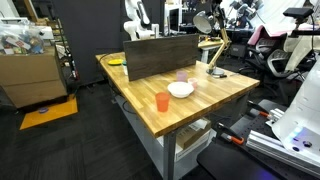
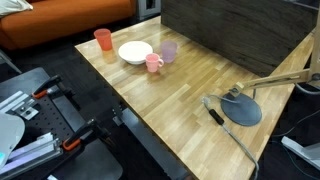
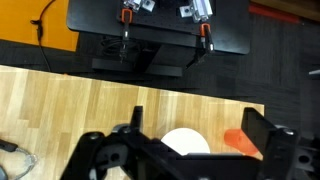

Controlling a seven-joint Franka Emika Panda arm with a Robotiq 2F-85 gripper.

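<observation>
My gripper is open in the wrist view, its dark fingers spread wide over the wooden table with nothing held between them. Beyond and between the fingertips lies a white bowl, partly covered by the gripper body. An orange-red cup shows near the right finger, by the table edge. In exterior view 2 the orange-red cup stands left of the bowl. A pink mug and a mauve cup stand right of the bowl; I cannot make them out in the wrist view.
A desk lamp base and a cable occupy the table's right side. A dark panel stands along the back. Bare wood lies in front of the mug. The white robot base is outside the table's edge.
</observation>
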